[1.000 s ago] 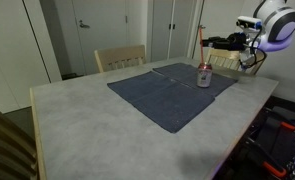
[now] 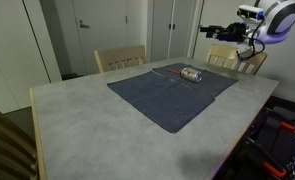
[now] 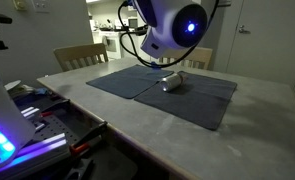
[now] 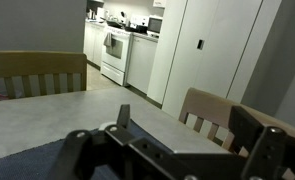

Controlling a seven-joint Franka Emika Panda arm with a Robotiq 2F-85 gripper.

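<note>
A can (image 2: 191,73) lies on its side on the dark cloth (image 2: 167,101); exterior view 2 also shows the can (image 3: 172,82) tipped over. Just left of it in exterior view 1, a thin reddish stick (image 2: 170,71) seems to lie flat on the cloth. My gripper (image 2: 209,32) is up in the air above and behind the can, apart from it. In the wrist view the gripper stands open, its dark fingers spread at the bottom of the picture. Nothing shows between them, and neither can nor stick is visible there.
The pale table (image 2: 77,125) is bare across its left and near parts. Wooden chairs stand along the far side, one chair (image 2: 122,57) close to the table edge. White cabinets and a stove (image 4: 117,50) are in the background.
The can stood upright with the reddish stick rising from it; now the can is on its side and the stick is down on the cloth. My gripper has moved up.
</note>
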